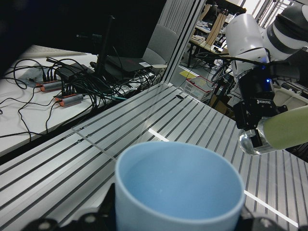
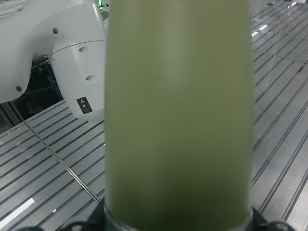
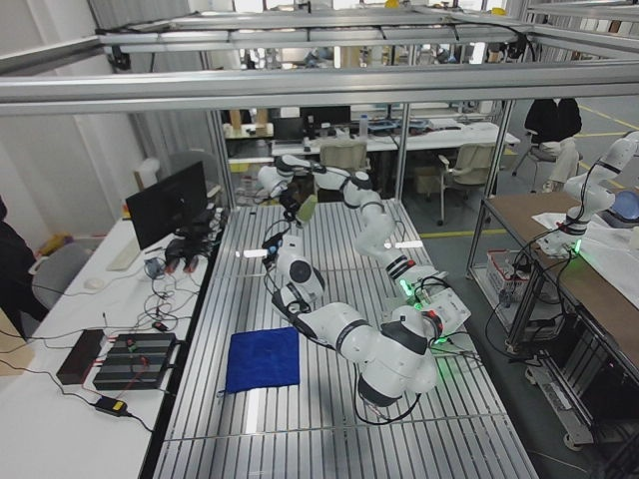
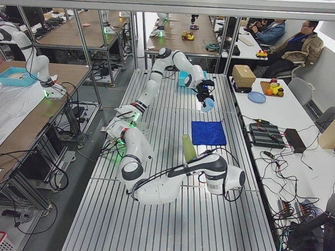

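Note:
My left gripper [image 4: 205, 97] holds a light blue cup [image 1: 178, 185] upright, which fills the lower middle of the left wrist view. My right gripper, seen from the left wrist camera, is shut on an olive-green cylindrical container [image 2: 178, 110] with a clear end; in the camera left view the container [image 3: 307, 210] hangs tilted above the far part of the table. A dark blue cloth [image 3: 262, 359] lies flat on the slatted metal table [image 3: 250, 449].
A light blue bin [image 4: 184, 78] is partly behind an arm in the camera right view. The side desk [image 4: 254, 104] holds a blue plate, fruit, boxes and cabled devices. Bare slatted surface surrounds the cloth.

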